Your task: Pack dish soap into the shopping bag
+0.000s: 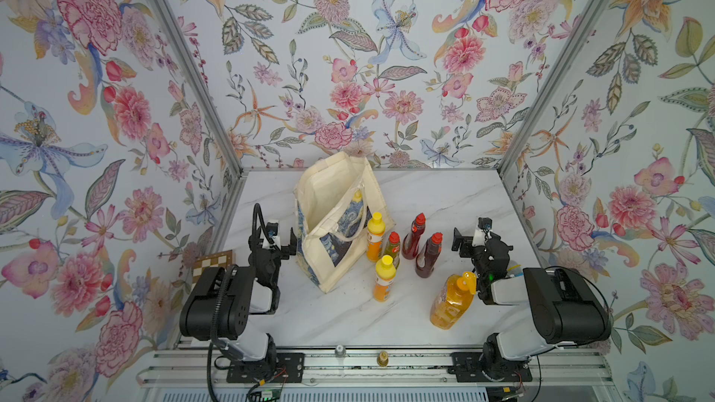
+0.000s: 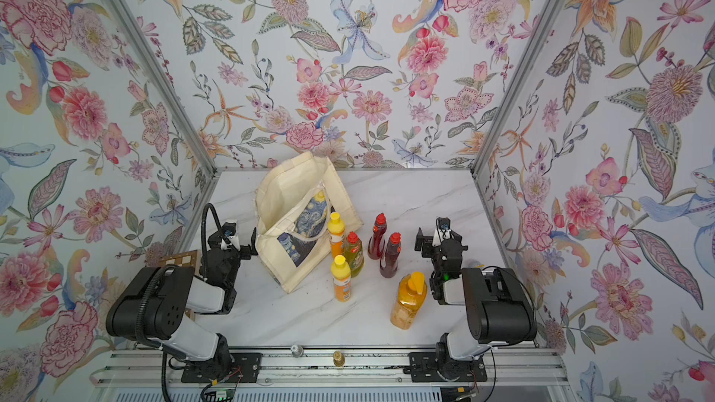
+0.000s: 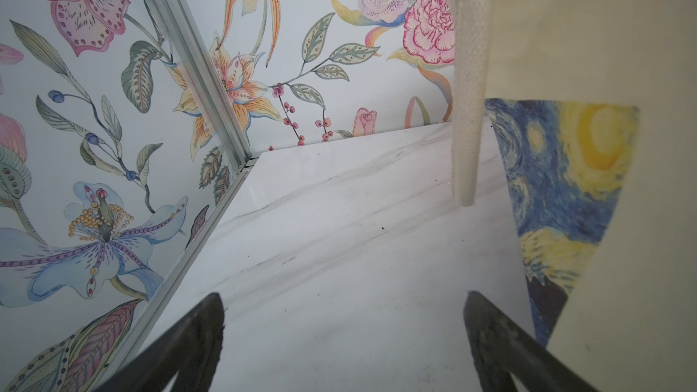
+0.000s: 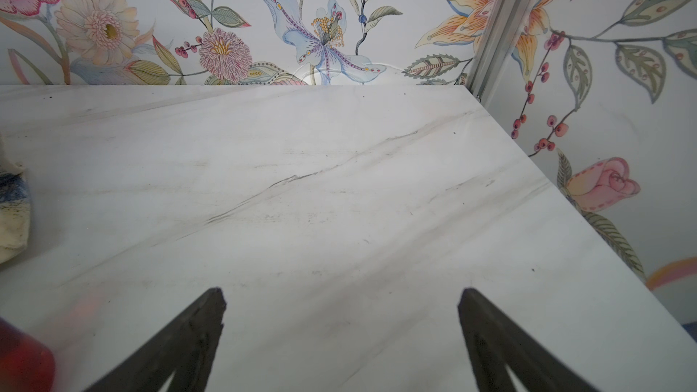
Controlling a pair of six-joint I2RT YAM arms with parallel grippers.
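The cream shopping bag (image 1: 315, 264) with a blue-and-yellow print stands open-topped left of centre. A large amber bottle with a yellow cap (image 1: 453, 303), seemingly the dish soap, stands upright at the front right; its label is too small to read. In the left wrist view my left gripper is open and empty, with the bag's side along its right. My right gripper is also open, facing bare table. From above, it sits behind and to the right of the amber bottle, touching nothing that I can see.
Right of the bag stand two yellow-capped orange bottles (image 2: 342, 283), a green bottle with a red cap (image 2: 354, 259) and two dark red bottles (image 2: 389, 259). A wooden checkered item (image 1: 216, 260) lies behind the left arm. The back right table (image 4: 348, 174) is bare.
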